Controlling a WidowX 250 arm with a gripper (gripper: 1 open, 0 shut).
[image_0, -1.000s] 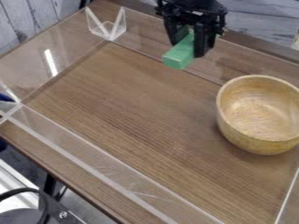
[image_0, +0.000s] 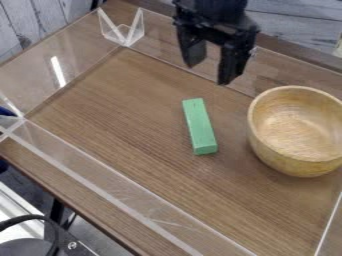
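A bright green block (image_0: 199, 126) lies on the wooden table, left of a large wooden bowl (image_0: 297, 132). My dark gripper (image_0: 207, 55) is above and behind the block at the top centre, apart from it, open, with nothing visible between its fingers.
A small clear angular piece (image_0: 122, 27) stands at the back left. The table (image_0: 94, 110) is mostly bare across its left and front. Clear strips run along the left, and a black cable lies at the lower left corner.
A second ago the green block hung in my gripper; now it lies on the table. Since a second ago the gripper has moved slightly lower in the view.
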